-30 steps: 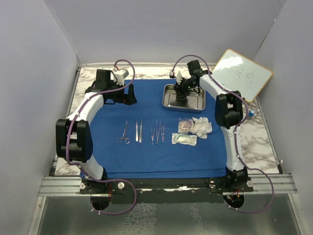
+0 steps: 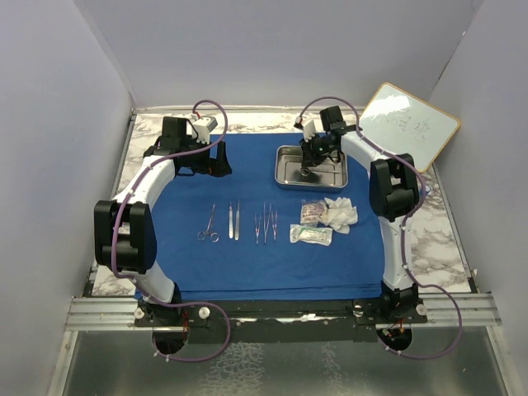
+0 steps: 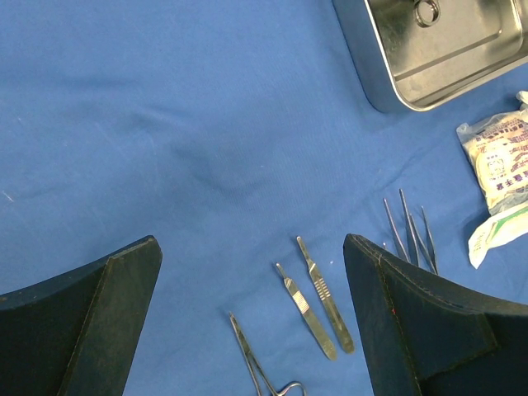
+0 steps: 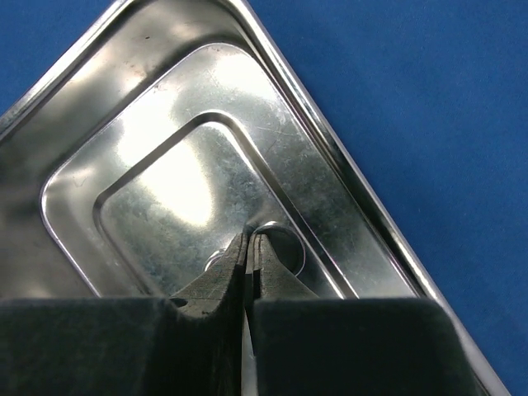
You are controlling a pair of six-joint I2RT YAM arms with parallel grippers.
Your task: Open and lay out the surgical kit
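Observation:
A steel tray (image 2: 289, 173) sits on the blue cloth, with ringed items (image 4: 299, 247) in it, partly hidden under my right gripper, which is shut at the tray's floor. My left gripper hangs open above the cloth, left of the tray, nothing between its fingers. Below it lie scissors (image 2: 209, 223), two scalpel handles (image 2: 237, 223), several tweezers (image 2: 266, 223), a white packet (image 2: 310, 234), a packet of pads (image 2: 313, 212) and white gauze (image 2: 339, 214).
A white board (image 2: 410, 128) lies at the back right. The cloth's front and left parts (image 2: 231, 272) are clear. Walls bound both sides and the back.
My right gripper and arm have shifted slightly right within the tray. The left arm and the laid-out items are unchanged.

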